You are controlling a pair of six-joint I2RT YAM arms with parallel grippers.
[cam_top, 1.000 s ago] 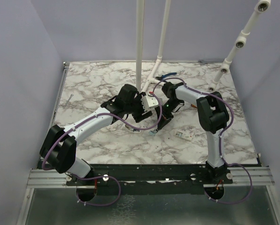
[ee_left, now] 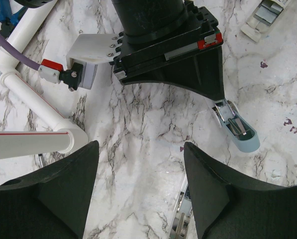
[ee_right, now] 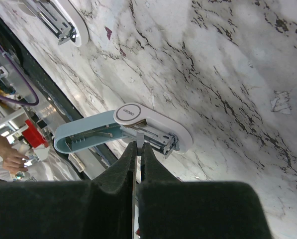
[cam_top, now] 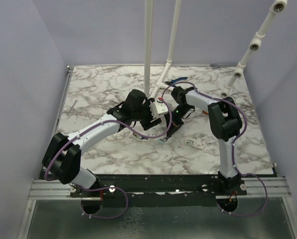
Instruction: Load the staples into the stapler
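Observation:
An opened stapler, white at one end with a light-blue cover folded back, lies on the marble table. Its metal channel is exposed in the right wrist view. My right gripper is shut, fingertips pointing at the channel's edge; whether they touch it I cannot tell. A small grey staple strip shows between them. From the left wrist view the same stapler sticks out beyond the right gripper's tips. My left gripper stands open above bare table, nothing between its fingers. A short staple strip can be made out at my right gripper's fingertips.
Another stapler lies at upper left in the right wrist view. A pale one and a partly hidden one show in the left wrist view. White pipes and blue-handled pliers are farther back.

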